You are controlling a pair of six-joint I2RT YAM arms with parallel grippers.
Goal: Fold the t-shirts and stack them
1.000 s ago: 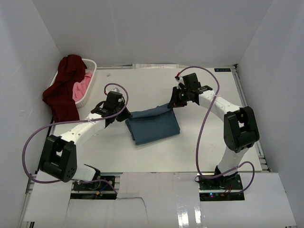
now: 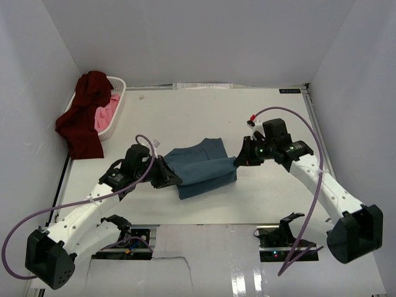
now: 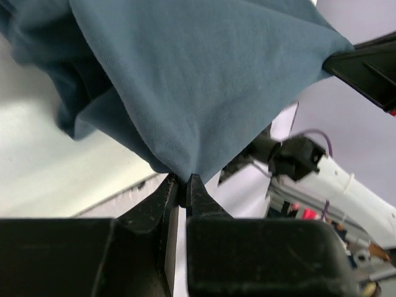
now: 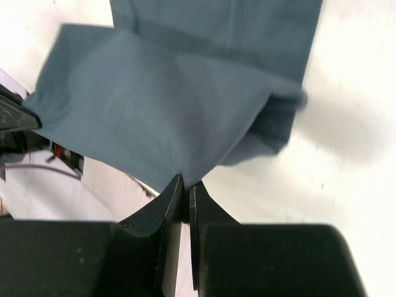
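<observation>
A blue-grey t shirt [image 2: 201,168] lies partly folded near the middle of the table, its upper layer raised between my two grippers. My left gripper [image 2: 178,180] is shut on one corner of that layer; in the left wrist view the cloth [image 3: 185,93] runs taut up from the fingertips. At the other corner my right gripper [image 2: 237,163] is shut on the shirt, and the right wrist view shows the fabric [image 4: 161,111] bunched to a point between its fingers. Beneath the raised layer, the lower part of the shirt rests on the table.
A white basket [image 2: 117,93] stands at the back left, with a dark red cloth [image 2: 86,117] draped over its side and a pink cloth [image 2: 106,114] inside. The table [image 2: 266,102] is bare behind the shirt and to its right.
Both grippers have come toward the table's front edge, drawing the shirt's far edge over its lower part. The right gripper has also shifted a little to the right.
</observation>
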